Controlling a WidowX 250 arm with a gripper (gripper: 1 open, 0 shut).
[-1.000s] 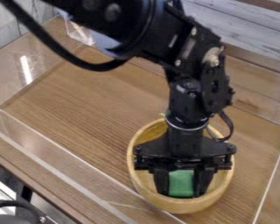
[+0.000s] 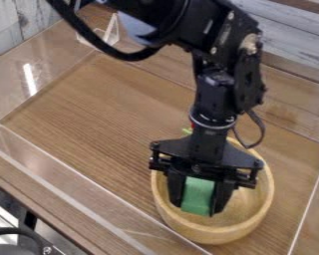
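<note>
My black gripper (image 2: 202,177) reaches down from the top centre over a tan round bowl (image 2: 235,227). A green object (image 2: 197,199) is inside the bowl, directly below and between my fingers. Whether the fingers press on it is hard to tell. The bowl's back is largely hidden by my gripper.
Bare wooden tabletop (image 2: 89,129) fills the left and middle. Pale slatted boards (image 2: 282,45) run along the back right. A dark cable or ring shows at the lower left corner.
My arm has risen slightly and shifted, the upper arm looking more upright. More of the green object shows now, standing higher in the bowl than a second ago.
</note>
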